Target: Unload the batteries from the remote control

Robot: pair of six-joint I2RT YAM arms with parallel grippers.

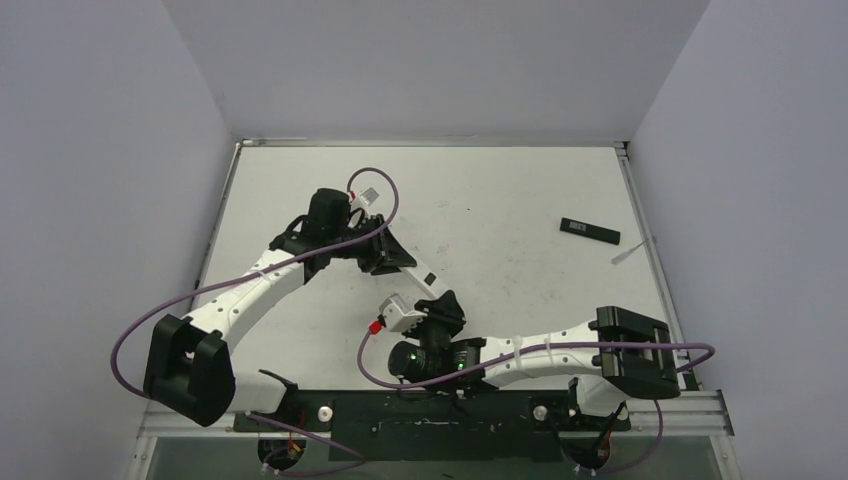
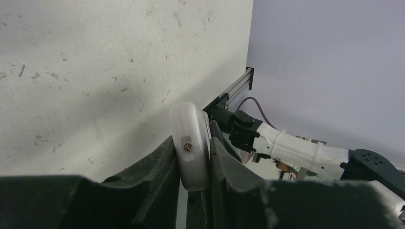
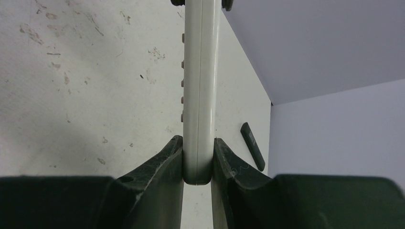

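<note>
A slim white remote control (image 1: 431, 281) spans the gap between my two grippers above the table, with a small dark patch on its face. Its upper-left end sits between the fingers of my left gripper, which is shut on it; a round brownish spot shows on that end. The other end is gripped by my right gripper, shut across the button face and the back. In the right wrist view the remote control (image 3: 199, 81) is edge-on, small buttons jutting from its left side. No batteries can be seen.
A flat black rectangular piece (image 1: 590, 231) lies toward the right of the table, with a thin pale tool (image 1: 630, 252) beside it. The white tabletop (image 1: 480, 190) is otherwise bare. Grey walls rise at the back and both sides.
</note>
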